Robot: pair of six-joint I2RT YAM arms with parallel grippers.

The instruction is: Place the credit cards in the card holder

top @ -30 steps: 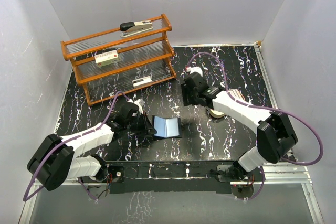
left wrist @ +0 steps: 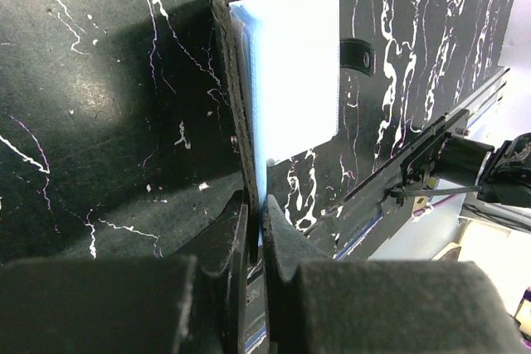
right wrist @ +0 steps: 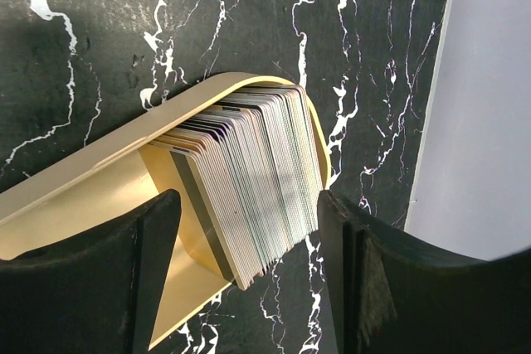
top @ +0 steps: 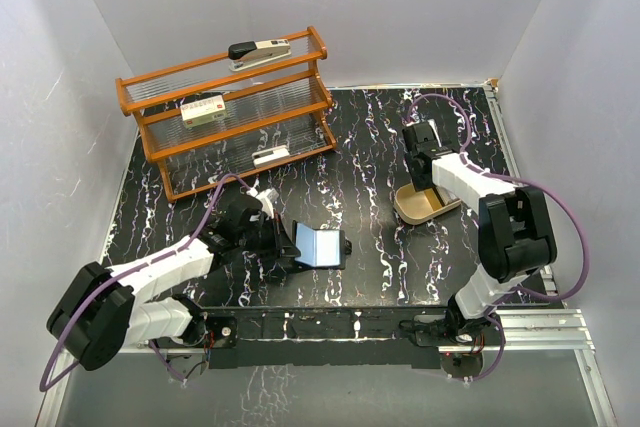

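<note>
The black card holder (top: 320,249) lies unfolded on the marbled table, its pale plastic sleeves (left wrist: 300,72) showing. My left gripper is shut on the edge of its cover and a bluish sleeve. A tight row of credit cards (right wrist: 249,176) stands on edge in the right part of a tan oval box (right wrist: 75,176). Over that box hangs my right gripper, open, one finger on either side of the row and nothing held. In the top view the right arm covers part of the cards.
A wooden rack (top: 235,112) with a stapler (top: 259,53) and a small box (top: 203,111) stands at the back left. White walls rise on both sides. Bare table lies between the holder and the tan box.
My right gripper has travelled rightward from the table's middle to above the tan box. The left arm and the card holder have hardly moved.
</note>
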